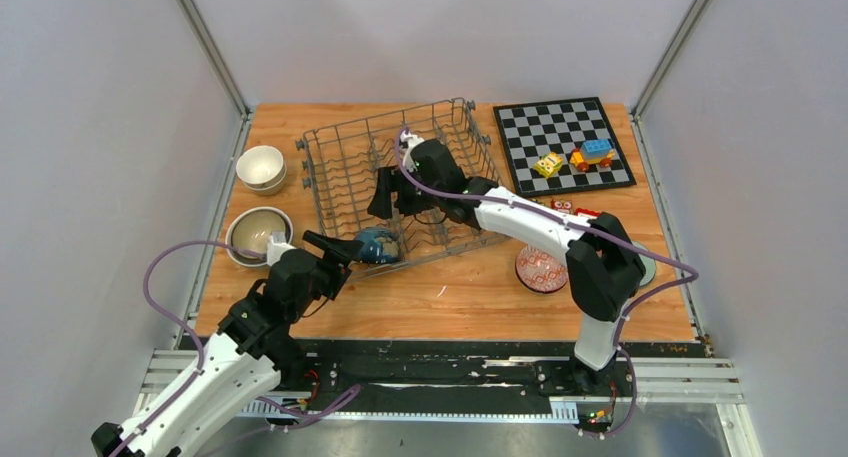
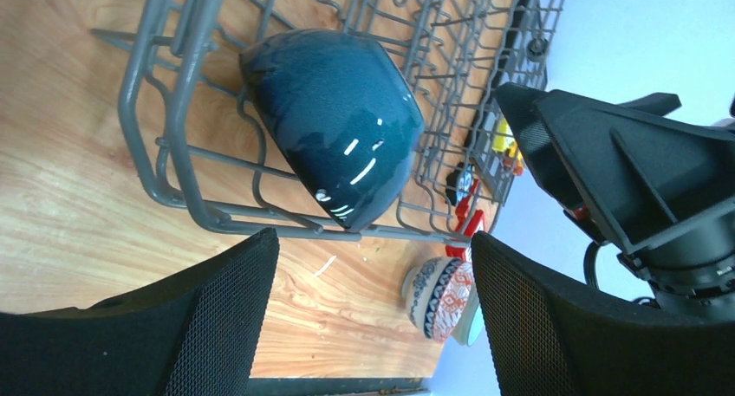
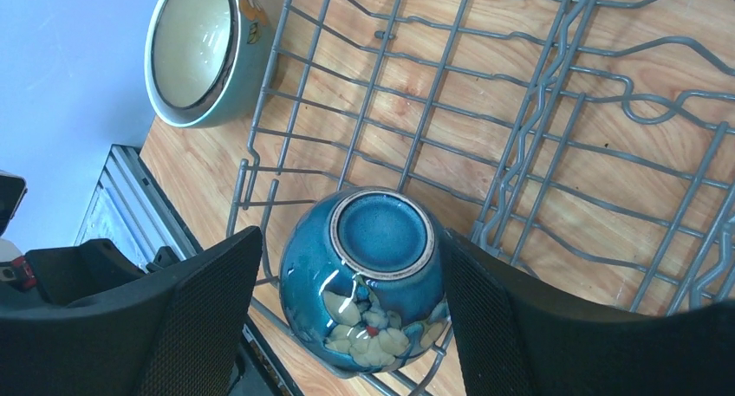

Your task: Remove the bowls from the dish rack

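Observation:
A glossy blue bowl with a flower pattern [image 3: 373, 283] leans on its side in the front corner of the grey wire dish rack [image 1: 345, 167]. In the left wrist view the bowl [image 2: 338, 110] lies beyond the fingertips of my left gripper, which stands open and empty just outside the rack's front edge. My right gripper [image 1: 382, 192] hangs over the rack behind the bowl. Its parted fingers in the right wrist view stand on either side of the bowl's lower part in the picture; whether they touch it I cannot tell.
Light bowls [image 1: 261, 167] and a beige bowl [image 1: 258, 232] stand left of the rack. A red-patterned bowl [image 1: 542, 269] sits at the right, near red toy cards. A chessboard [image 1: 560, 142] with toys occupies the back right. The front middle of the table is clear.

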